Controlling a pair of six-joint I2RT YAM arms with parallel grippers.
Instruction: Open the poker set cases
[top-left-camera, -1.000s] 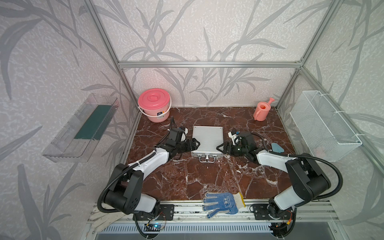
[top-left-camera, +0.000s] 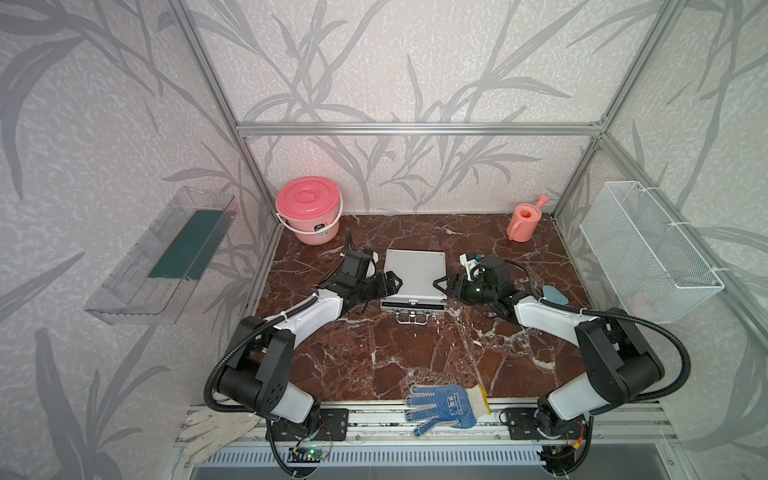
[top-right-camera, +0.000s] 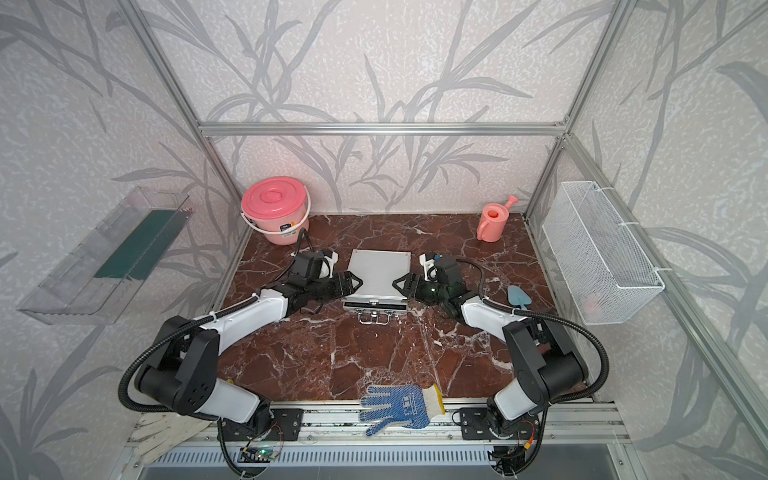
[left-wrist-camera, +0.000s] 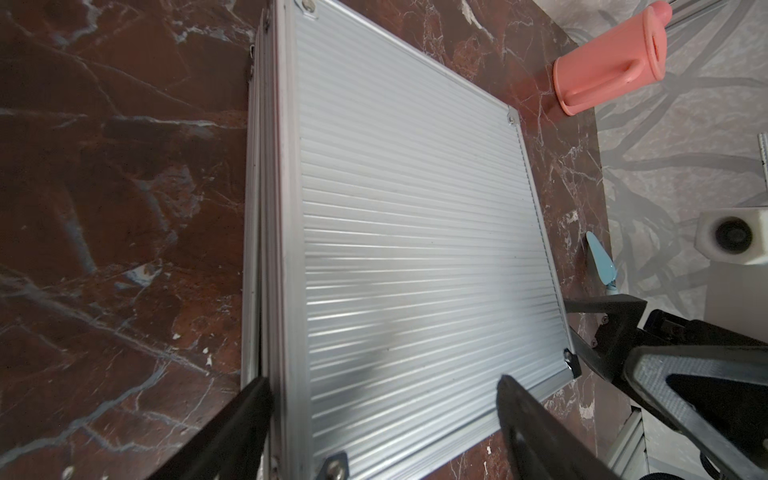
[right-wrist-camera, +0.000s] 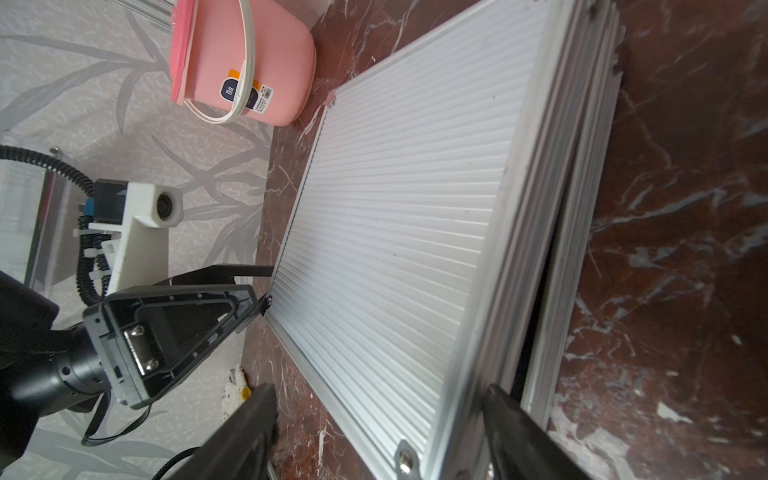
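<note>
A silver ribbed poker case (top-left-camera: 414, 273) lies mid-table, its handle (top-left-camera: 412, 318) toward the front. The lid is lifted a little at the front; a dark gap shows under its front edge (right-wrist-camera: 480, 312). At the case's left side, my left gripper (top-left-camera: 394, 283) has its fingers spread over the near corner, one finger (left-wrist-camera: 240, 436) against the lid's left edge. My right gripper (top-left-camera: 445, 285) is at the right side in the same way, one finger (right-wrist-camera: 512, 436) at the lid's right edge. Neither finger is closed on the lid. The case's inside is hidden.
A pink lidded bucket (top-left-camera: 308, 208) stands back left and a pink watering can (top-left-camera: 524, 221) back right. Right of the right arm is a blue scoop (top-left-camera: 554, 295). A blue glove (top-left-camera: 444, 405) lies at the front edge. Table in front of the case is clear.
The lid's front edge has risen from closed, opening a dark gap above the handle. Both grippers have shifted slightly, staying at the case's sides.
</note>
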